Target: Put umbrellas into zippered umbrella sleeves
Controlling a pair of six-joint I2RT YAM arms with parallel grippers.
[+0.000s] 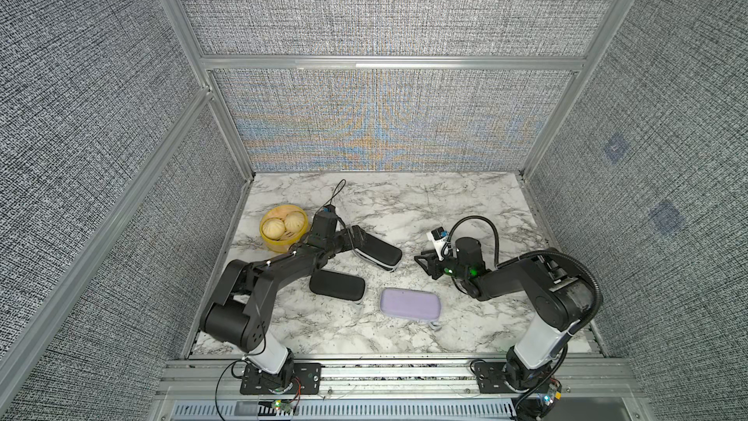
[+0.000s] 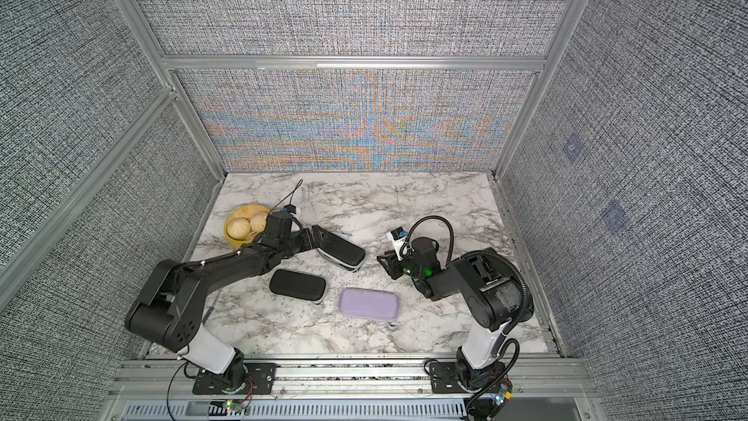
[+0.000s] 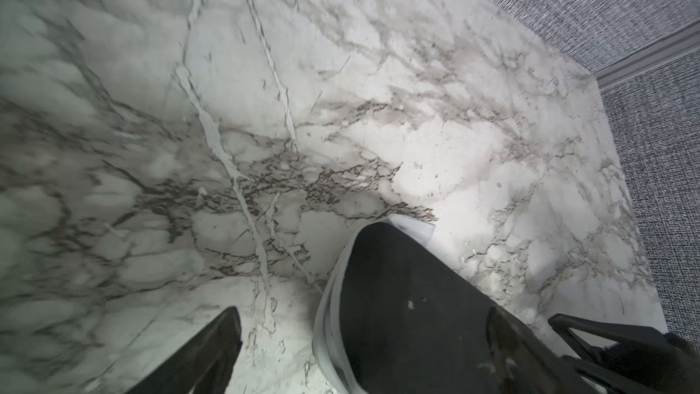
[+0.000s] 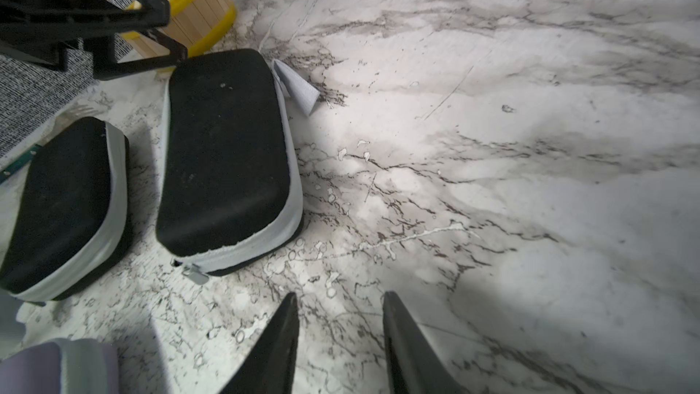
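Observation:
Three closed zippered cases lie flat on the marble table. One black case point(image 1: 378, 251) is at the middle, its far-left end beside my left gripper, which stands open with its fingers apart around that end. In the right wrist view the same case shows its pale zipper side and a pull at the near end. A second black case point(image 1: 337, 284) lies nearer the front, and a lilac case point(image 1: 410, 304) to its right. My right gripper is partly open right of the middle case, only bare table between its fingers. No umbrella can be made out.
A yellow-rimmed basket point(image 1: 284, 227) with pale round buns stands at the back left, close to the left arm. A thin dark green stick point(image 4: 20, 162) shows beyond the front black case. Table at the back and right is otherwise clear.

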